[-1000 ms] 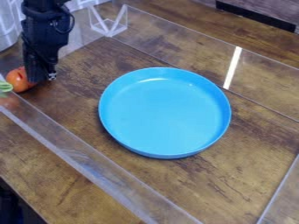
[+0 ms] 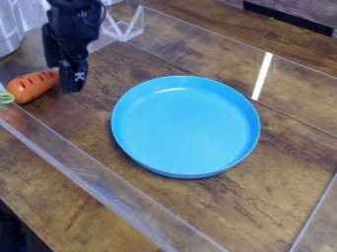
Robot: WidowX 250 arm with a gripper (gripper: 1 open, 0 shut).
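Note:
My black gripper [image 2: 66,77] hangs at the upper left with its fingers apart and nothing seen between them. An orange toy carrot [image 2: 32,85] with a pale green top lies on the wooden table just left of and below the fingertips. A round light-blue plate [image 2: 186,126] lies to the right, apart from both.
Clear plastic strips or edges [image 2: 263,74] cross the table at the right and along the lower left. A pale object [image 2: 11,25] stands in the top-left corner. Bare wood surrounds the plate.
My gripper has moved right from over the carrot, uncovering more of it.

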